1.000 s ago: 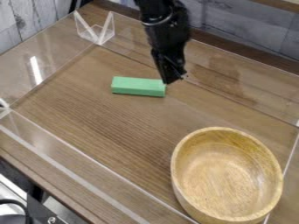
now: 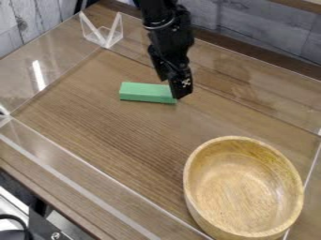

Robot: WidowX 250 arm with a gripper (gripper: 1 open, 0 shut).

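My black gripper (image 2: 171,79) reaches down from the top of the view, open, its fingers hanging just above and to the right of a flat green rectangular block (image 2: 145,92). The block lies on the wooden table (image 2: 113,141). From this angle I cannot tell whether a finger touches it.
A large round, light wooden bowl (image 2: 243,221) fills the lower right. A clear plastic piece (image 2: 103,31) is at the upper left. The middle and left of the table are mostly clear.
My gripper has come down and slightly left toward the right end of the green block, which looks unmoved.
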